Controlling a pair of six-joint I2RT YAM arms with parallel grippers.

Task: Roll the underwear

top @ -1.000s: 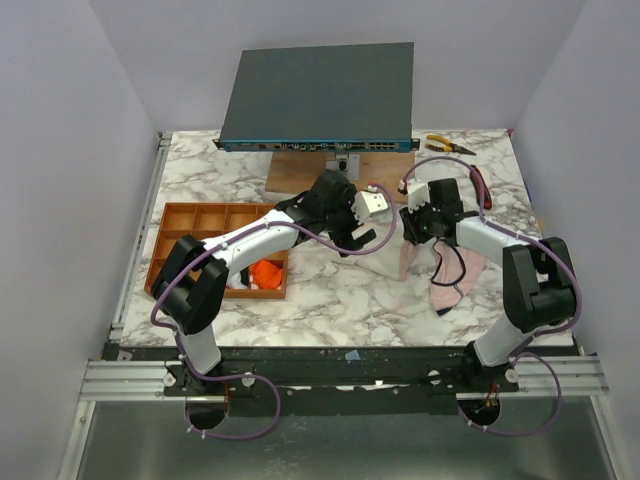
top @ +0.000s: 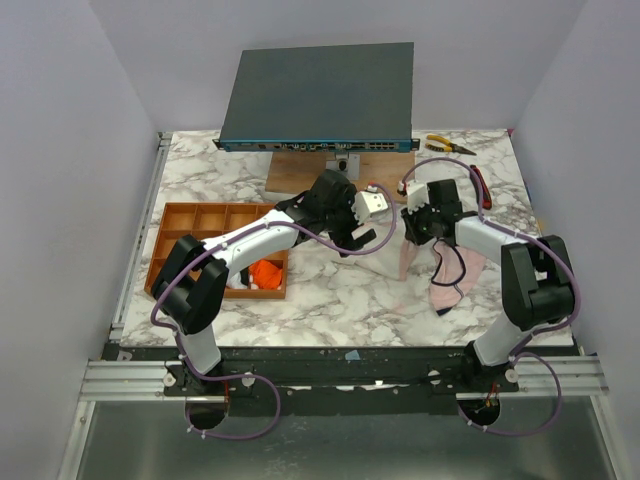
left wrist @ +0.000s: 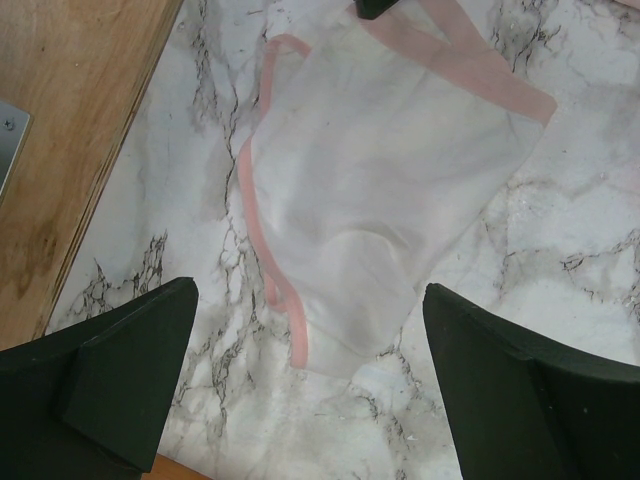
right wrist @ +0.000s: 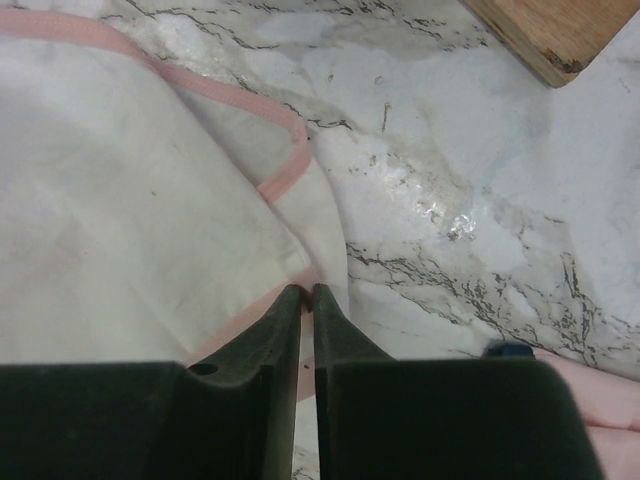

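White underwear with pink trim (left wrist: 340,190) lies spread on the marble table, one corner folded over near its right end. Above its left end my left gripper stands open, its fingers wide apart and nothing between them. My right gripper is down at the folded right edge, fingertips close together with a sliver of pink trim (right wrist: 235,325) showing between them. How firmly the cloth is pinched there cannot be seen.
A pink garment (top: 460,280) lies right of the underwear, under the right arm's cable. A wooden organiser (top: 210,215) with an orange item (top: 265,274) stands at left. A network switch above a wooden base (top: 300,173) borders the back. Bare marble is free in front.
The right gripper's fingers have shifted slightly at the cloth's edge. Both arms and the underwear look otherwise still.
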